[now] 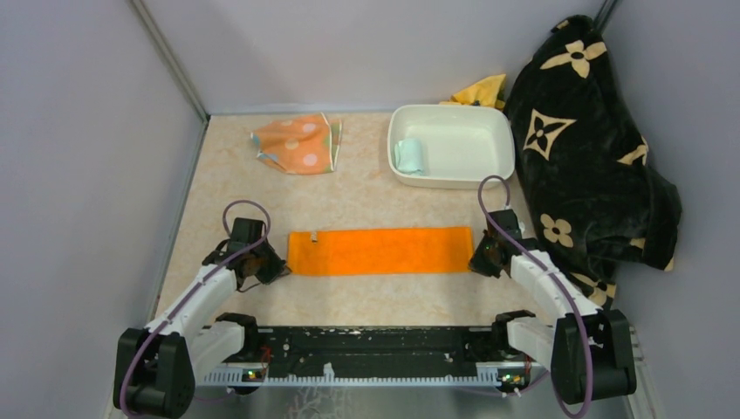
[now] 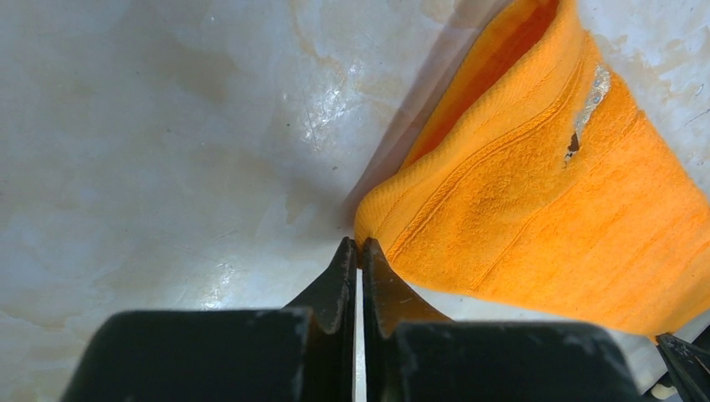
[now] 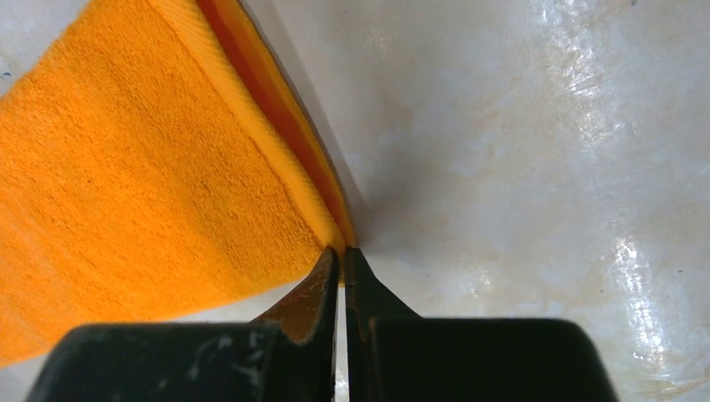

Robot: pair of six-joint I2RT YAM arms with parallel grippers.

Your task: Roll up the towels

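An orange towel point(image 1: 380, 250), folded into a long strip, lies across the front middle of the table. At its left end my left gripper point(image 1: 284, 271) is shut on the near corner; in the left wrist view the fingertips point(image 2: 370, 249) pinch the folded edge. At the right end my right gripper point(image 1: 474, 266) is likewise shut on the near corner, its fingertips point(image 3: 329, 260) meeting at the folded layers in the right wrist view.
A polka-dot cloth point(image 1: 297, 144) lies at the back left. A white bin point(image 1: 462, 140) holds a pale mint cloth point(image 1: 410, 155). A yellow cloth point(image 1: 480, 90) and a large black patterned blanket point(image 1: 576, 166) fill the back right. The table middle above the towel is clear.
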